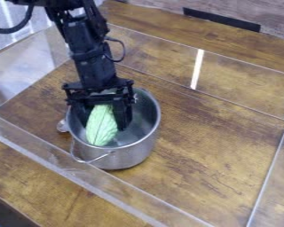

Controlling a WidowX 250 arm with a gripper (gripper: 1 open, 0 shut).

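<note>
A black robot arm comes down from the top left, with its gripper (99, 99) reaching into a steel pot (127, 152) at the middle left. A pale green oblong item (102, 127), perhaps a cabbage, lies tilted in the pot beneath the gripper. The fingers are dark and partly inside the pot, so whether they grip the green item cannot be seen clearly. The pot's wire handle hangs on its front side.
The wooden table (209, 142) is clear to the right and in front. Clear panels or strips run along the left and lower edges, and white tape marks lie on the right.
</note>
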